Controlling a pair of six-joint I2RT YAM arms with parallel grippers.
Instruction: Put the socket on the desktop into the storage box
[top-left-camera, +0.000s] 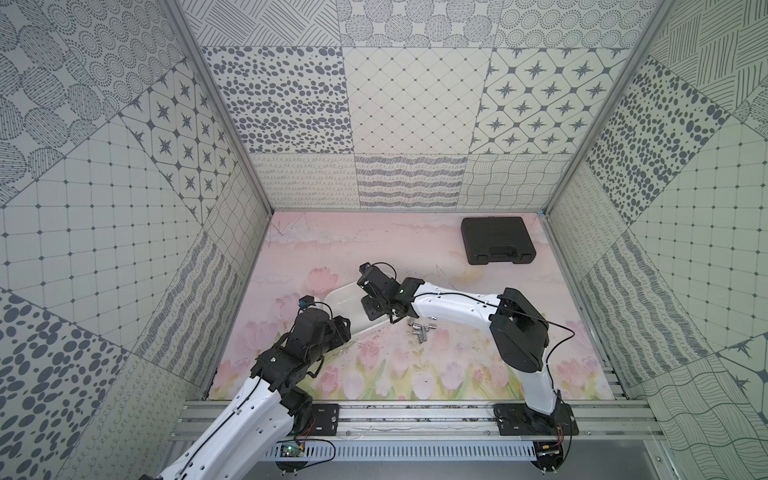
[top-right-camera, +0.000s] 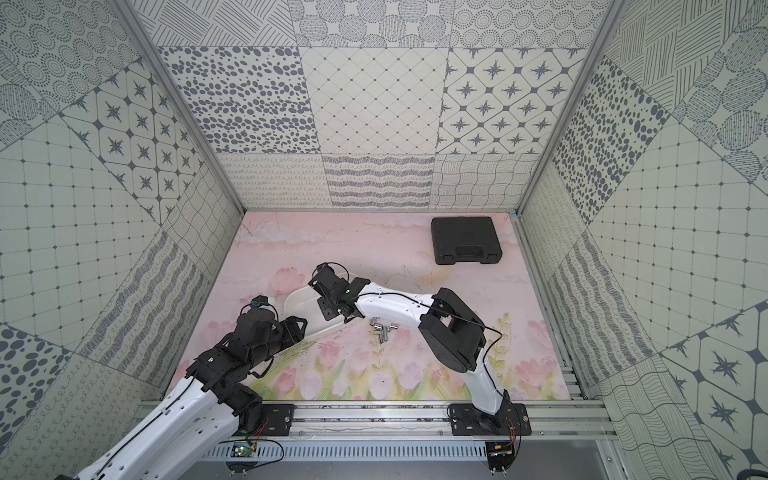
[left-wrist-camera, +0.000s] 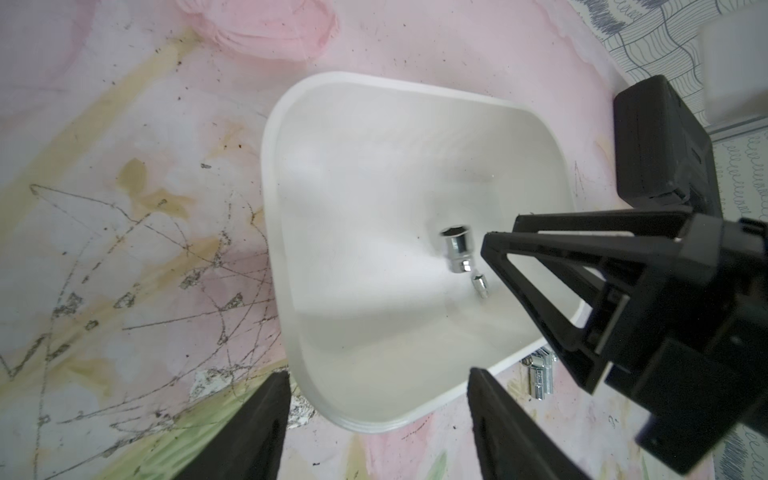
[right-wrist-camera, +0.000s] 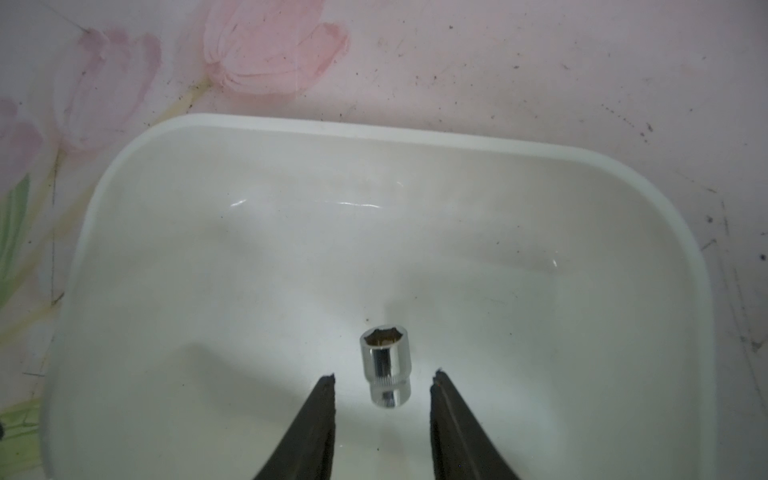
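Observation:
The white storage box (left-wrist-camera: 360, 200) lies at the centre-left of the table. A chrome socket is inside it, with a smaller metal piece (left-wrist-camera: 480, 284) near it in the left wrist view. My right gripper is over the box, fingers apart above the socket, nothing visibly held. My left gripper hovers at the box's near left end, fingers apart and empty. More chrome sockets (top-left-camera: 420, 332) lie on the table just right of the box, partly under the right arm.
A black plastic case (top-left-camera: 497, 240) lies at the back right. The back left of the table is clear. The right arm stretches across the middle, close to the left gripper.

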